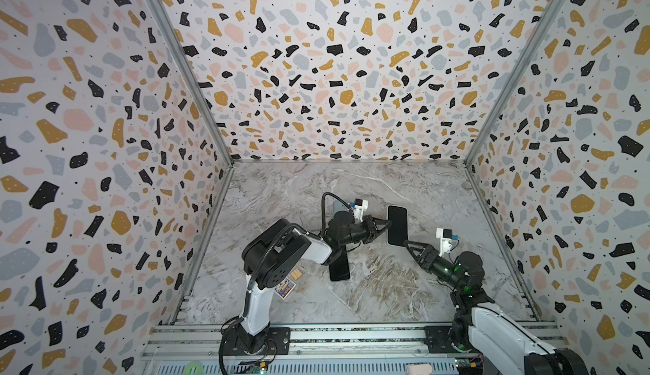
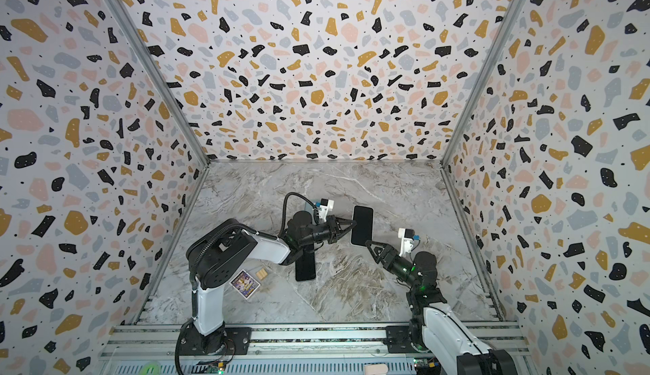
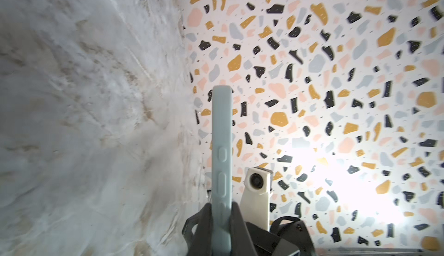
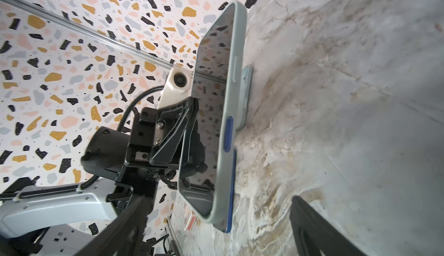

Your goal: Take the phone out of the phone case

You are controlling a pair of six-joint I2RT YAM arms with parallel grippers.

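Observation:
A phone in a pale blue case (image 4: 235, 71) is held upright in the air, its dark screen (image 1: 397, 224) facing the top views. My left gripper is shut on it, gripping the case's edge with side buttons (image 3: 222, 154). My right gripper (image 1: 413, 249) stands open beside the phone's lower right corner; in the right wrist view its two blurred fingers flank the phone's lower end, with bare marble beside it. Whether the phone is still fully seated in the case is hard to tell.
Another dark phone (image 2: 305, 266) lies on the marble table below my left arm, with a pale blue object partly hidden behind it. A card box (image 2: 244, 283) and a small wooden block (image 2: 262, 273) lie at the lower left. The back and right of the table are clear.

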